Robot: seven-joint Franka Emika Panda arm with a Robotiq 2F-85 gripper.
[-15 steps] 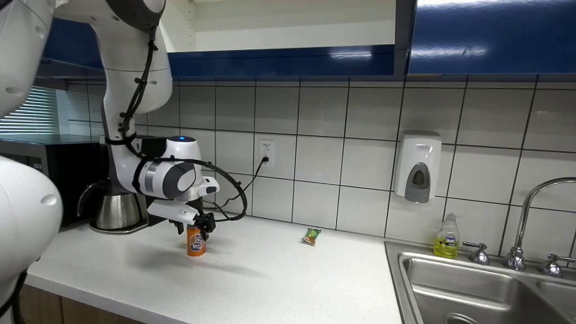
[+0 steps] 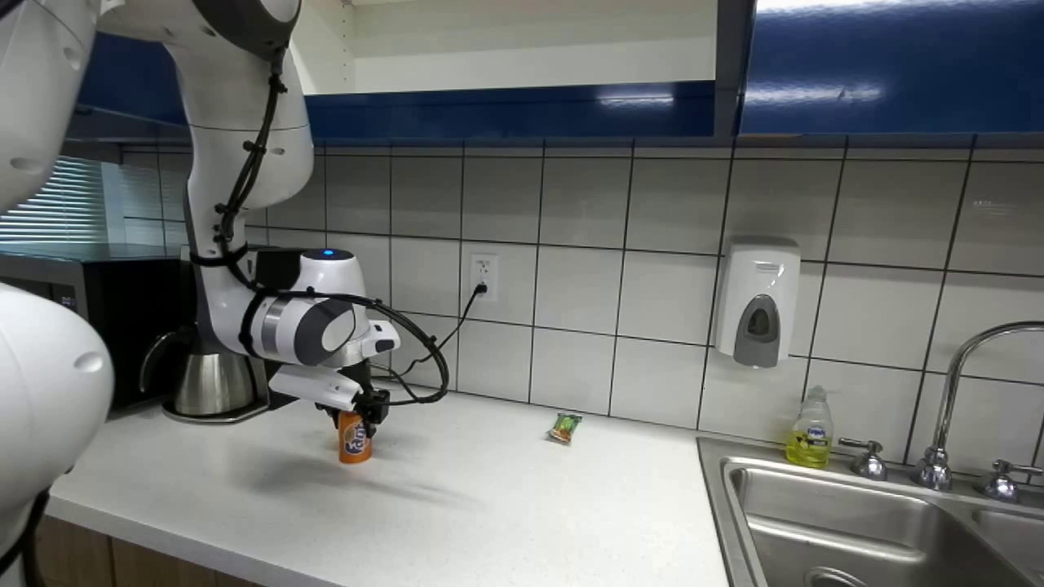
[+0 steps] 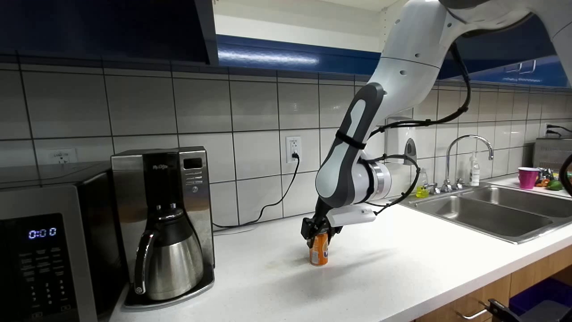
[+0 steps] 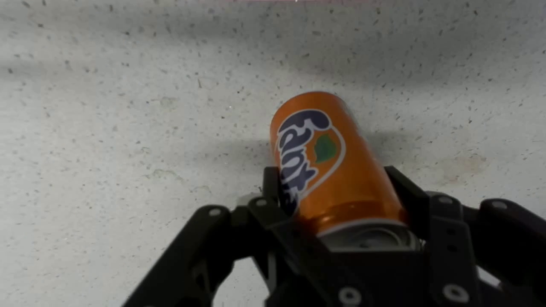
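An orange Fanta can [image 2: 354, 440] stands upright on the white counter [image 2: 489, 509], its label facing the first exterior camera. My gripper [image 2: 358, 411] is shut around its upper part, coming down from above. In the second exterior view the can [image 3: 319, 251] shows below the black fingers, its base at the counter surface. Seen from the wrist, a finger lies against each side of the can [image 4: 332, 158], and part of its silver top is covered by the gripper.
A small green snack packet [image 2: 564, 427] lies near the tiled wall. The coffee maker [image 3: 195, 209] with its steel carafe [image 3: 177, 263] and the microwave [image 3: 48, 252] stand left. The sink [image 2: 881, 528] and yellow soap bottle [image 2: 810, 430] are right. Mid-counter is clear.
My gripper has come down slightly over the can, and its fingers have closed onto it. The can stands in practically the same spot.
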